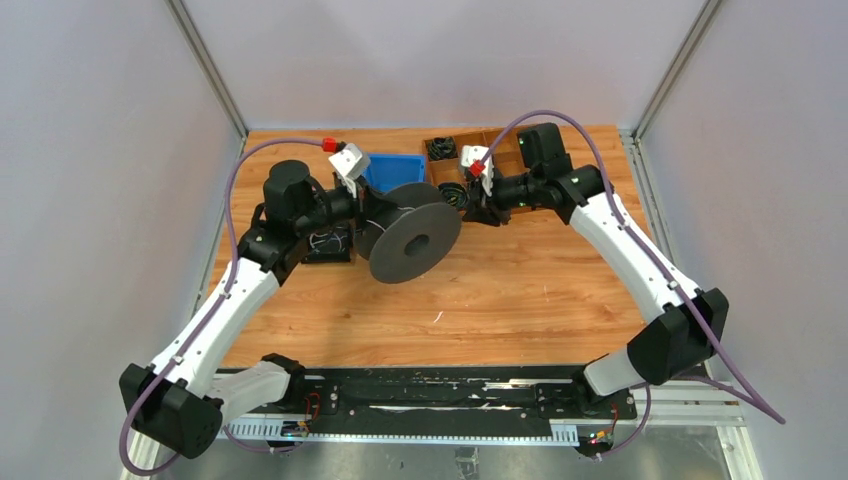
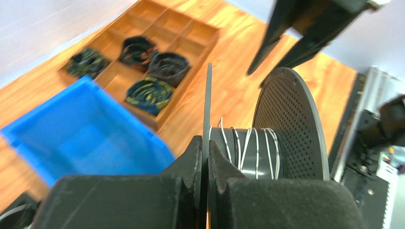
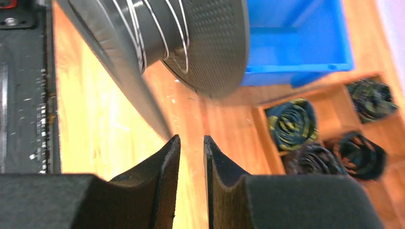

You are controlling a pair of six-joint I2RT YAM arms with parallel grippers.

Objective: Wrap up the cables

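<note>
A large dark cable spool [image 1: 414, 251] with white cable [image 2: 257, 152] wound round its drum hangs above the table centre, my left gripper [image 1: 366, 200] shut on its rim [image 2: 207, 105]. That rim shows edge-on between the fingers in the left wrist view, the drum beyond. My right gripper is just right of the spool, apart from it, its fingertips a little separated with nothing between them.
Behind are a blue bin [image 1: 395, 165] and a wooden divided box [image 2: 179, 28] holding several coiled cables. A black tray [image 1: 327, 250] lies at left. The front of the wooden table [image 1: 520, 330] is clear.
</note>
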